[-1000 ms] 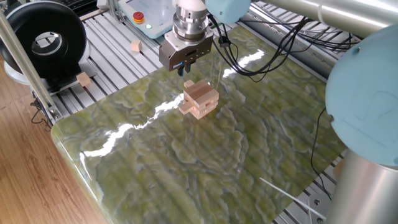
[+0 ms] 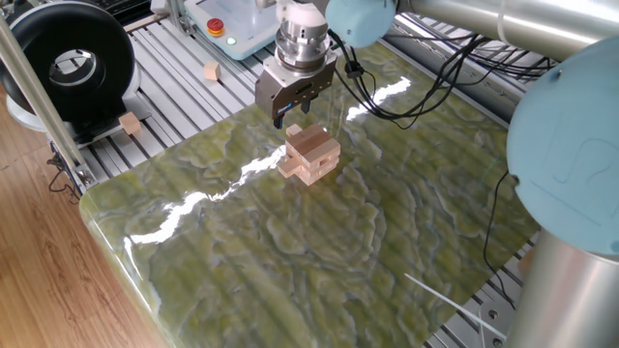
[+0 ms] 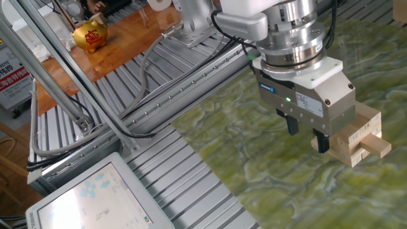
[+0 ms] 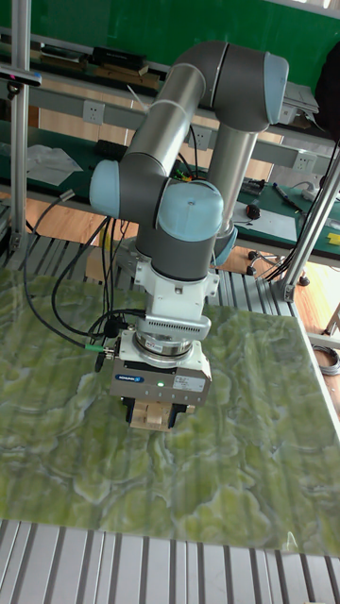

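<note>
A small stack of light wooden blocks (image 2: pixel 312 145) stands on the green marbled tabletop (image 2: pixel 377 208), with individual blocks sticking out from its sides. One protruding block (image 3: pixel 376 145) points toward the camera side in exterior view 2. My gripper (image 2: pixel 292 116) hangs just behind the stack in exterior view 1, its fingers spread apart and nothing visible between them. The same gripper (image 3: pixel 307 133) shows two separated black fingers beside the stack in exterior view 2. In exterior view 3 the gripper body hides much of the stack (image 4: pixel 151 418).
Two loose wooden blocks lie off the green surface, one block (image 2: pixel 212 71) on the slatted table and another block (image 2: pixel 130 123) nearer the black wheel (image 2: pixel 73 63). A teach pendant (image 3: pixel 98 200) rests on the slats. Cables (image 2: pixel 426 87) hang by the arm. Much of the green top is bare.
The gripper's fingers have spread from close together to wide apart. The gripper has shifted slightly right and down in the view. The stack looks unmoved.
</note>
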